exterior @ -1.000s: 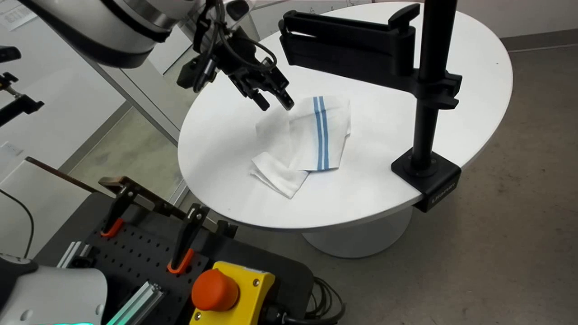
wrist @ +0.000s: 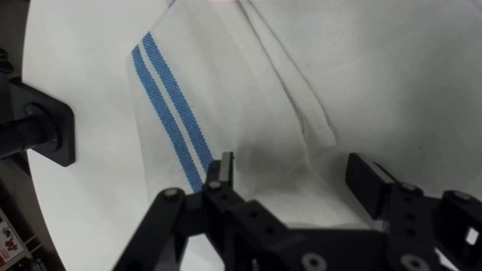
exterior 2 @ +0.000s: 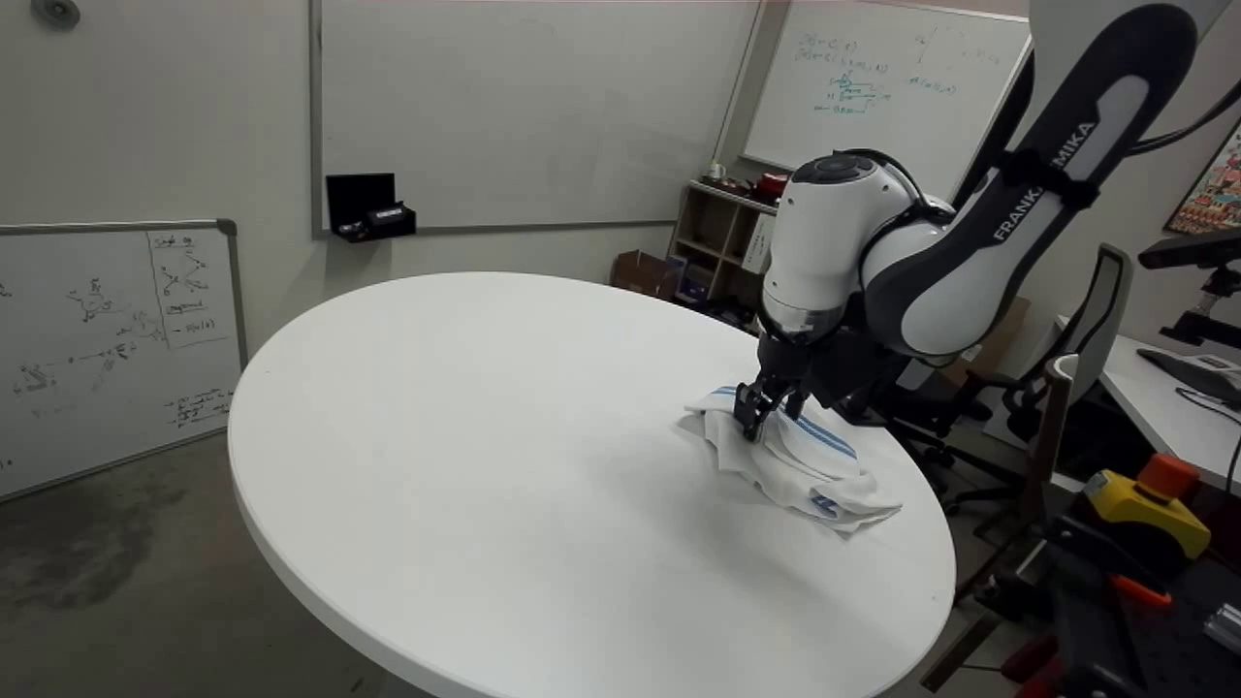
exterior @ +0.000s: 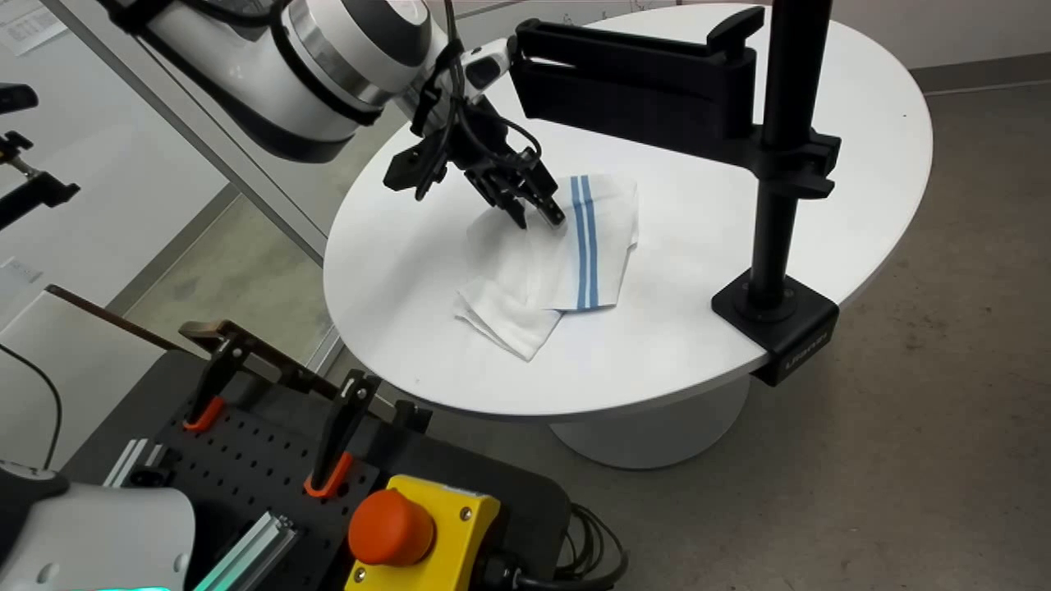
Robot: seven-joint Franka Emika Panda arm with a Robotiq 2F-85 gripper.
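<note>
A white towel with two blue stripes lies folded and rumpled on the round white table. My gripper is down at the towel's far left part in exterior view 1. In exterior view 2 its fingers reach the top of the towel. The wrist view shows the gripper with its fingers apart, one fingertip beside the blue stripes and the other past a folded edge. Towel cloth spreads below and between them; I cannot tell whether any is pinched.
A black post with a clamp base stands at the table's edge, its black arm reaching over the table. A yellow box with a red button sits on the dark bench. Most of the table is bare.
My gripper has come down and to the right in exterior view 1, from above the table to the towel. The towel lies as before.
</note>
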